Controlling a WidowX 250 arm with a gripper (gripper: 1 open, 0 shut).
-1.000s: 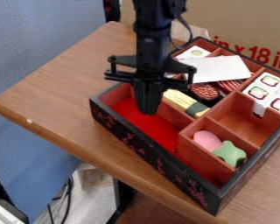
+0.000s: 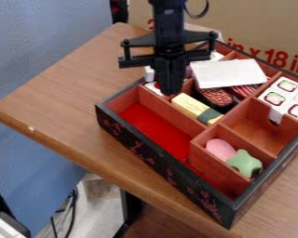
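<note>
My black gripper (image 2: 169,82) hangs over the back-left part of a black-rimmed bento box (image 2: 118,121) with red compartments; whether its fingers are open or shut is hard to make out. A small white piece with red shows just beside its tip. The front-left compartment (image 2: 152,126) is bare red. A yellow piece (image 2: 192,105), red-and-dark round pieces (image 2: 218,97), a white card (image 2: 230,73), white sushi-like pieces (image 2: 283,100), a pink egg shape (image 2: 222,148) and a green star shape (image 2: 244,164) sit in or on the box.
The wooden table (image 2: 67,102) is clear to the left. A cardboard sheet (image 2: 257,28) stands behind the box. Blue fabric (image 2: 33,56) lies beyond the table's left edge.
My gripper has risen and shifted slightly right from low over the front-left compartment, uncovering more of the compartments behind it.
</note>
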